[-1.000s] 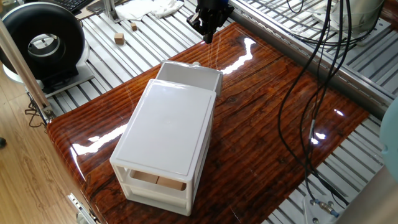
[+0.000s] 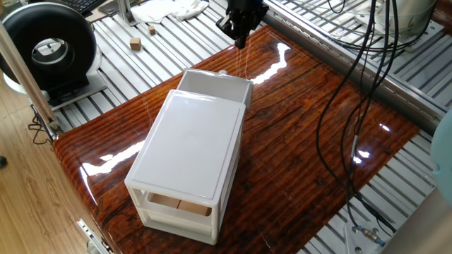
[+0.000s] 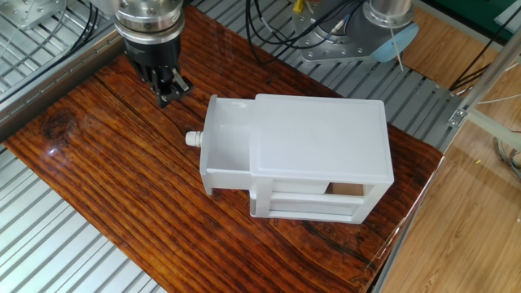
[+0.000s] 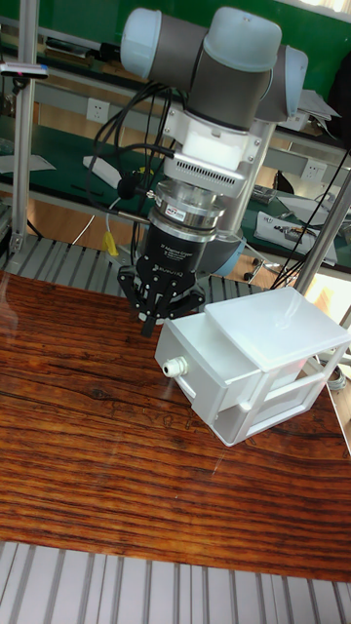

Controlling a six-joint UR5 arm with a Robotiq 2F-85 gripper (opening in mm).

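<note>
A white drawer cabinet (image 2: 187,144) stands on the glossy wooden board. Its upper drawer (image 3: 225,146) is pulled partway out, and the part of its inside that shows looks empty. A round white knob (image 4: 175,366) sticks out from the drawer front. My black gripper (image 3: 168,97) hangs above the board, out past the knob and touching nothing. In exterior view 3 its fingertips (image 4: 149,329) look drawn together, with nothing visible between them.
Through the cabinet's open back, brown material (image 2: 180,205) shows inside. Two small wooden blocks lie on the slatted table beyond the board. Black cables (image 2: 359,99) hang over one side. Much of the wooden board (image 3: 106,171) is bare.
In exterior view 1 my gripper has shifted slightly to the right over the last second. The cabinet and drawer have stayed put.
</note>
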